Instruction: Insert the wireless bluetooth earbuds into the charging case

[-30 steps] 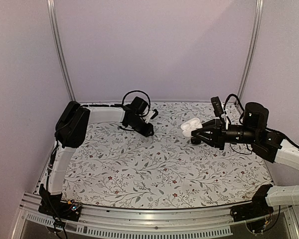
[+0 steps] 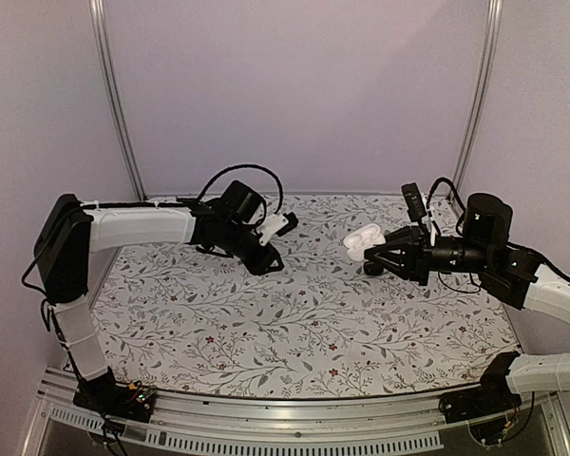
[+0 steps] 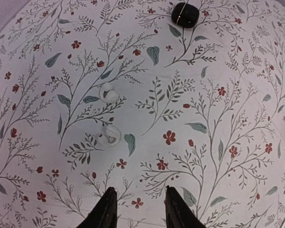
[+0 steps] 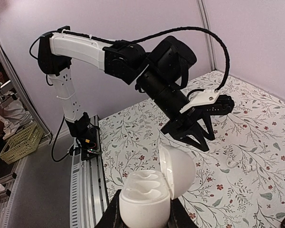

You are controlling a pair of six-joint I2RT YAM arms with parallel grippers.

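Observation:
My right gripper is shut on the white charging case, whose lid stands open, showing shaped slots in the base. Two small white earbuds lie apart on the floral mat, also small in the right wrist view. My left gripper hangs over the mat short of the earbuds, its fingers part open with nothing between them.
A small black round object stands on the mat near my right arm. The mat's middle and front are clear; pale walls surround the sides and back.
My left arm has moved toward the left and front, away from the back middle of the mat. The right arm and case look unchanged.

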